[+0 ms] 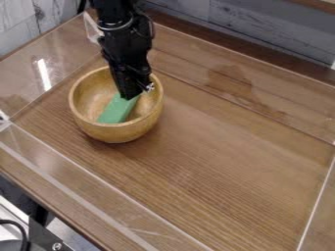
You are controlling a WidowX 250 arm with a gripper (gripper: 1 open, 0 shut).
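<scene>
A tan wooden bowl [94, 125] sits on the wooden table at left of centre, holding a green oblong object [116, 110] that lies tilted along its length inside. The black gripper [136, 84] reaches down from the top to the bowl's back right, just over the far end of the green object. Its fingertips are small and dark, and whether they touch the object is unclear.
The table [222, 167] is bare to the right and in front of the bowl. A pale item stands behind the arm at upper left. Dark cables hang off the table's lower left edge.
</scene>
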